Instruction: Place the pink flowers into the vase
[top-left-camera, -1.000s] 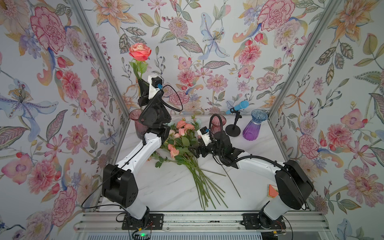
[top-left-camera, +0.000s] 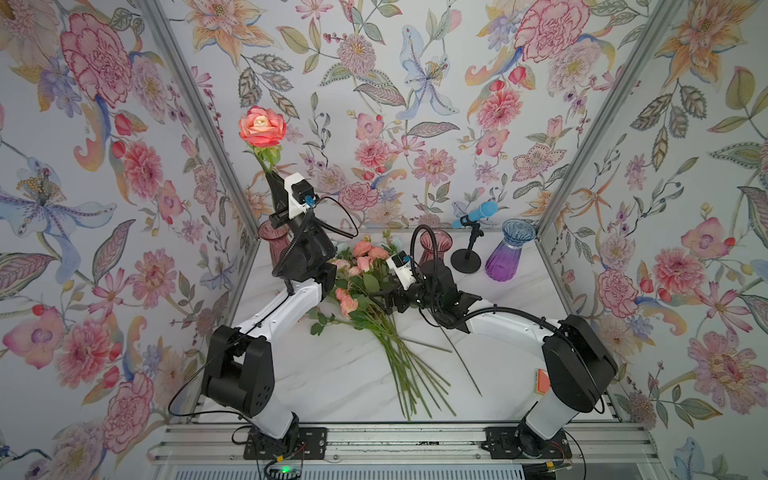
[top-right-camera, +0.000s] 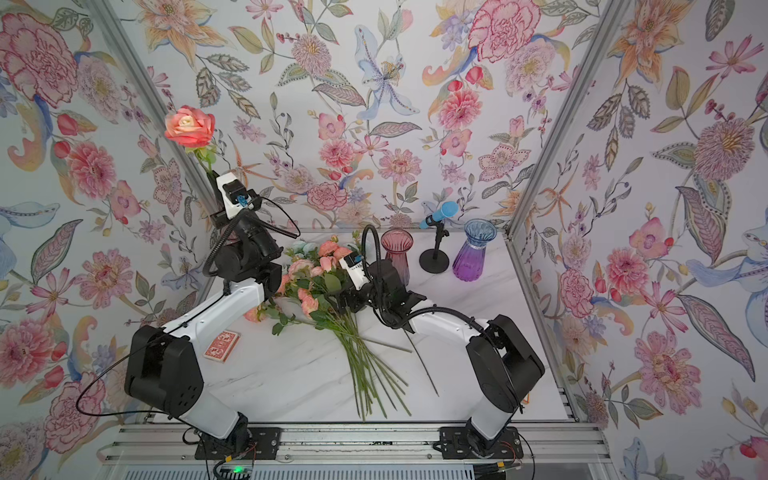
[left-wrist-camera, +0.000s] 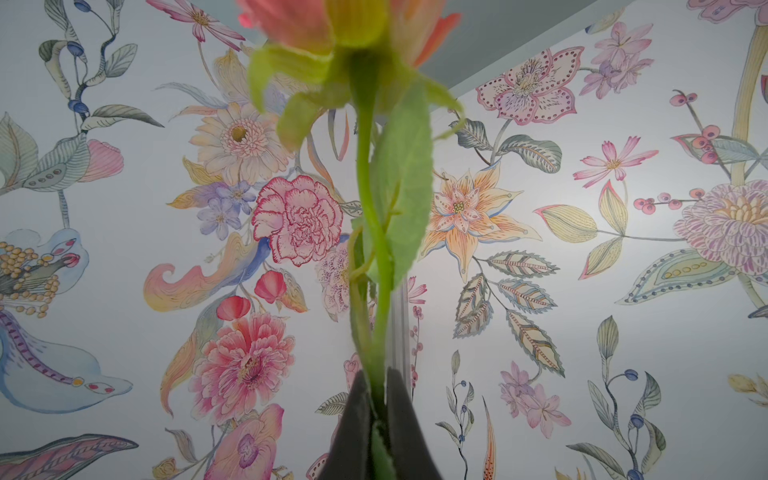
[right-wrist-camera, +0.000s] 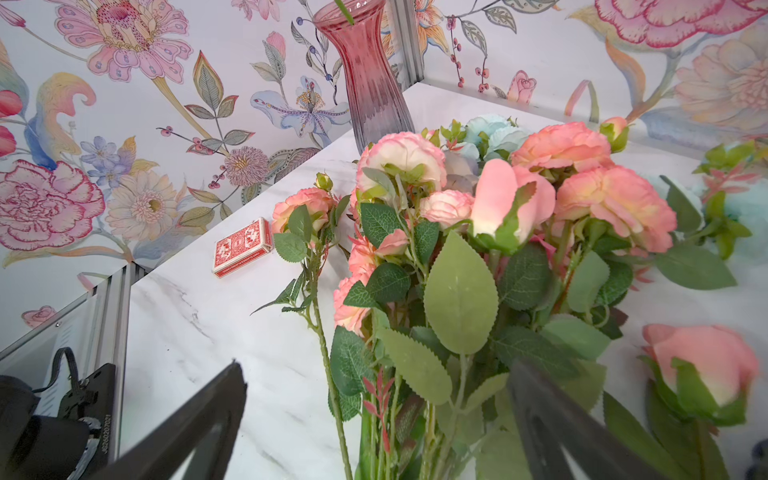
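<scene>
A coral-pink rose (top-left-camera: 262, 126) stands upright above my left gripper, which is shut on its green stem (left-wrist-camera: 382, 320). This gripper is raised at the back left, over the pink vase (top-left-camera: 273, 233) whose body the arm partly hides. In the right wrist view a green stem end shows at the mouth of that vase (right-wrist-camera: 372, 80); whether it is inside cannot be told. My right gripper is open above the pile of pink flowers (right-wrist-camera: 512, 200), blooms and leaves lying beyond and between its fingers, none gripped.
A second pink vase (top-right-camera: 396, 248), a black stand with a blue top (top-right-camera: 436, 256) and a blue-purple vase (top-right-camera: 472, 252) line the back right. Loose stems (top-left-camera: 408, 368) reach toward the front. A red card box (top-right-camera: 221, 345) lies front left.
My left gripper has carried the rose left and lower. The right gripper has shifted slightly left toward the flower pile.
</scene>
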